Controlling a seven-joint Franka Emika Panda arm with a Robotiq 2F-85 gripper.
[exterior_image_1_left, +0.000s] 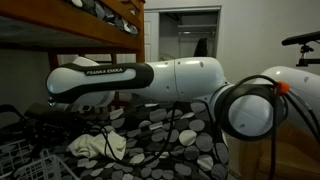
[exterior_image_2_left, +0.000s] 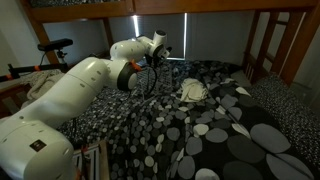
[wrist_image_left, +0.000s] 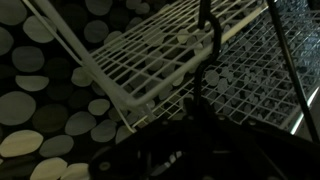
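My gripper (exterior_image_1_left: 45, 118) is over the back of a white wire basket (exterior_image_1_left: 28, 160) at the left of exterior view 1. Up close in the wrist view, the basket's white rim (wrist_image_left: 125, 98) and wire mesh fill much of the picture. A thin black curved thing, hook-like at its top (wrist_image_left: 212, 42), rises from between the dark fingers of my gripper, which look shut on it. What this black thing is, I cannot tell. A crumpled white cloth (exterior_image_1_left: 98, 146) lies on the bed beside the basket; exterior view 2 shows the same cloth (exterior_image_2_left: 196, 92).
Dark bedding with grey dots (exterior_image_2_left: 165, 140) covers the bed, mostly bare in front of the cloth. The wooden upper bunk (exterior_image_1_left: 70, 25) hangs low above the arm. A loose black cable runs along the arm. An orange-brown armchair (exterior_image_1_left: 290, 155) stands at the right.
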